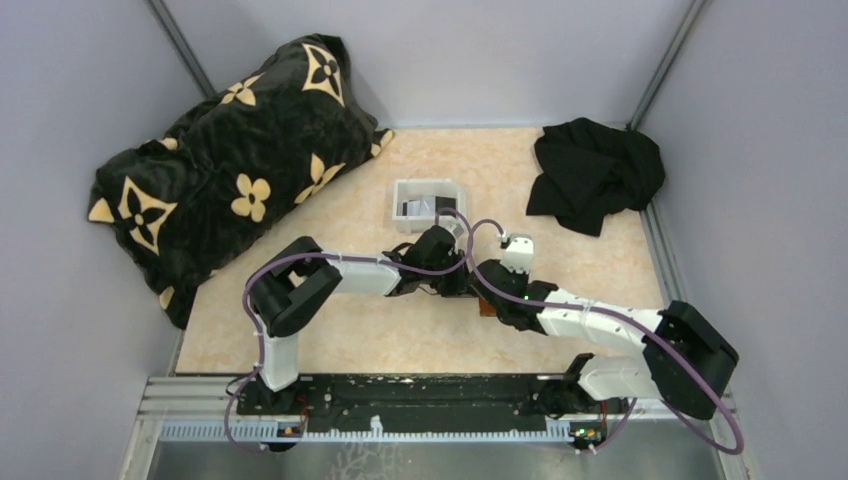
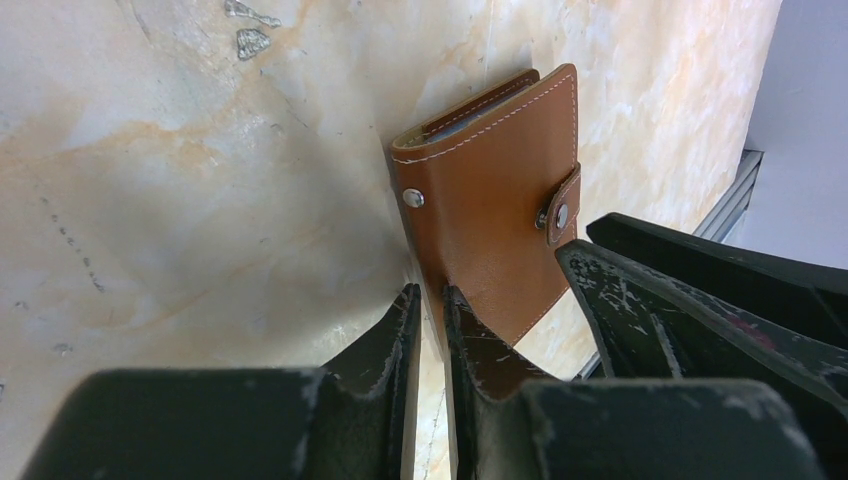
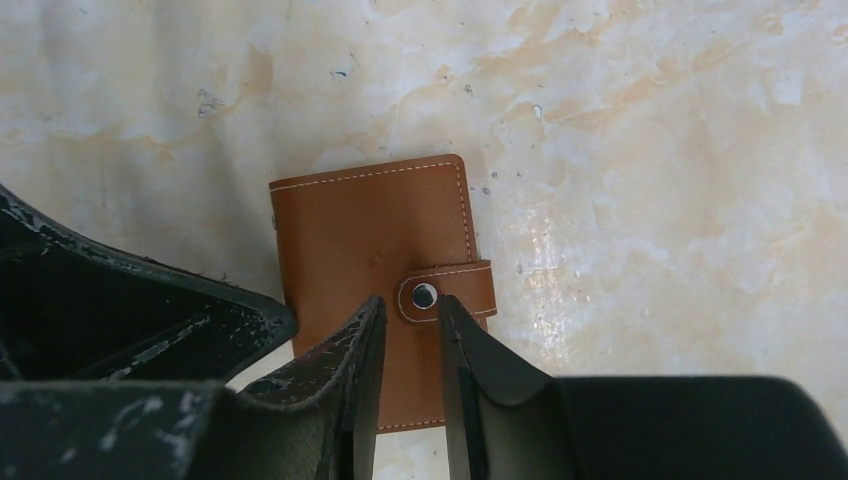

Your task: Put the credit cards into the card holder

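Observation:
A brown leather card holder (image 1: 487, 309) lies on the table between the two arms, mostly covered by them in the top view. In the left wrist view the card holder (image 2: 500, 190) is folded shut, its strap across the right edge. My left gripper is open by a narrow gap, its tips at the holder's folded edge. Over the holder (image 3: 345, 225) stands my right gripper, open, with the strap's metal snap (image 3: 424, 296) showing between its tips. Cards (image 1: 420, 207) appear to lie in a white tray (image 1: 462, 195).
A dark patterned cushion (image 1: 250, 150) fills the back left, and a black cloth (image 1: 597, 170) lies at the back right. My grippers are very close together: one finger of the left (image 3: 250, 318) reaches over the holder's edge in the right wrist view. The front table is clear.

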